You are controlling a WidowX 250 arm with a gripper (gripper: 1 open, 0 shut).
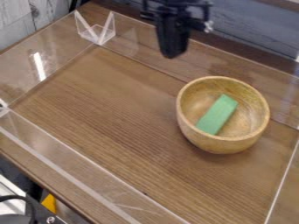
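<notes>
A round wooden bowl [242, 134] sits on the right side of the wooden table. A green block [216, 115] lies inside it. My black gripper [173, 44] is raised at the top centre, above and left of the bowl and apart from it. It looks shut, with nothing visible between its fingers, though it is blurred.
A clear plastic crate-like piece [96, 28] stands at the back left. The left and front parts of the table [100, 118] are bare. Cables lie at the lower left corner, off the table.
</notes>
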